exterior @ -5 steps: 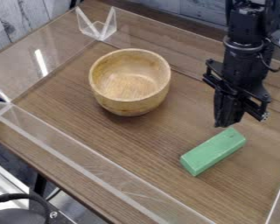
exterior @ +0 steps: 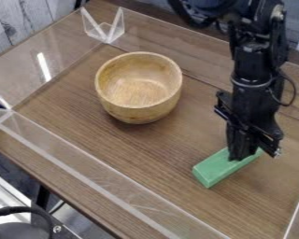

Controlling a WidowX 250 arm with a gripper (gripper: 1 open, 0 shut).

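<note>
My gripper [exterior: 249, 147] points down at the right, its narrow black fingertips low over the upper end of a green rectangular block [exterior: 220, 172], which lies on the wooden table. The fingers look close together; whether they touch the block is unclear.
A wide tan bowl [exterior: 139, 89] stands at the upper left of centre. A clear plastic piece [exterior: 102, 26] lies at the top left. Black cable [exterior: 15, 214] shows at the lower left corner. The table between bowl and block is clear.
My gripper has come forward and down in the view, onto or just over the green block's upper end. The block and bowl look in the same places.
</note>
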